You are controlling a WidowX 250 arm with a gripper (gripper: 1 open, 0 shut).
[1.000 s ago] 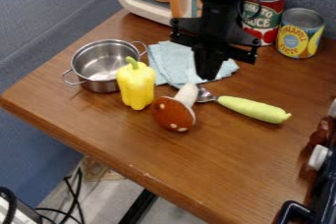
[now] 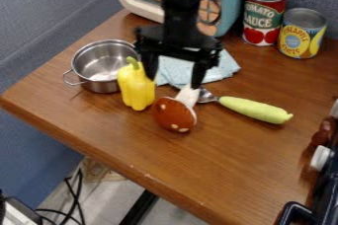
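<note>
My black gripper [image 2: 175,66] hangs over the middle of the table, fingers pointing down and spread apart, just above the white stem of a toy mushroom [image 2: 173,114] with a brown cap. A yellow pepper [image 2: 137,88] stands to its left, just left of the fingers. A steel pot [image 2: 95,61] sits at the left. A light blue cloth [image 2: 218,67] lies behind the gripper, a spoon [image 2: 205,95] beside the stem. The spoon's pale green handle [image 2: 255,111] lies to the right.
A tomato sauce can [image 2: 262,20] and a yellow can [image 2: 301,37] stand at the back right, beside a toy oven [image 2: 227,2]. Dark objects [image 2: 311,199] line the right edge. The front of the wooden table [image 2: 199,170] is clear.
My gripper has moved left and downward, from over the cloth toward the pepper and mushroom stem. The objects on the table look unmoved.
</note>
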